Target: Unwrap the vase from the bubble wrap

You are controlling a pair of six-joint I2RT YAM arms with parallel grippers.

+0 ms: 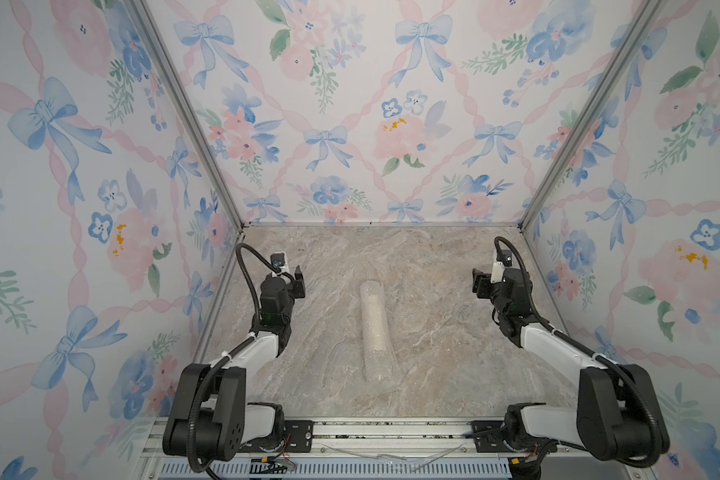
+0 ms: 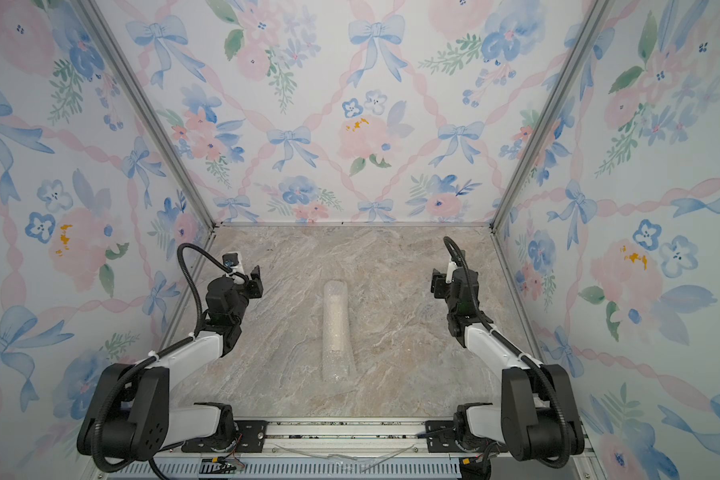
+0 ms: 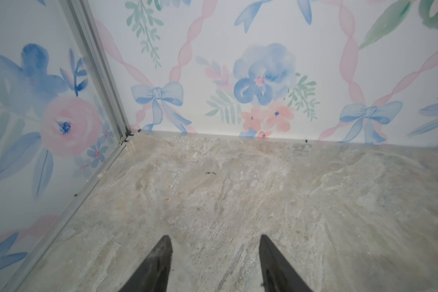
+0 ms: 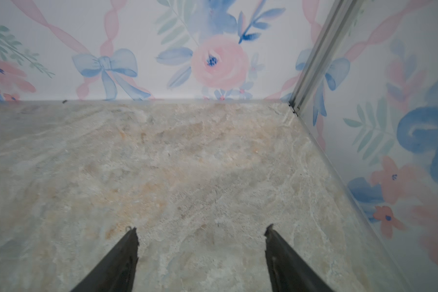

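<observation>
A long roll of clear bubble wrap (image 1: 374, 324) lies on the table, its length running from front to back between the two arms. Something pale shows through the plastic, but I cannot make out the vase itself. Off to the roll's left, my left gripper is held above the table, its fingers (image 3: 155, 265) spread with only bare surface between them. My right gripper hovers on the other side, well clear of the roll, with its fingers (image 4: 119, 262) apart and empty. Neither wrist view includes the roll.
Bare marbled table (image 1: 432, 272) surrounds the roll on all sides. Floral walls (image 2: 296, 80) close off the back and both sides, and a metal rail (image 1: 392, 428) runs along the front edge.
</observation>
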